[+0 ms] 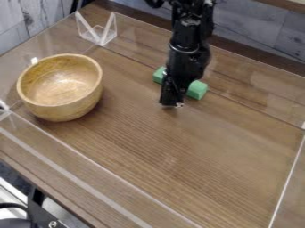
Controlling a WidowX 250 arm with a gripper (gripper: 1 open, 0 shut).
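The black arm reaches down from the top centre to the gripper (172,96), which is low over the table, shut, in front of a green object (195,89). The green object lies on the wooden table behind the gripper and is partly hidden by it. Whether they touch I cannot tell. A wooden bowl (64,77) stands at the left.
A small white wire-like holder (98,32) stands at the back left. The front and right of the table (179,169) are clear. A black cable or part shows at the bottom left corner.
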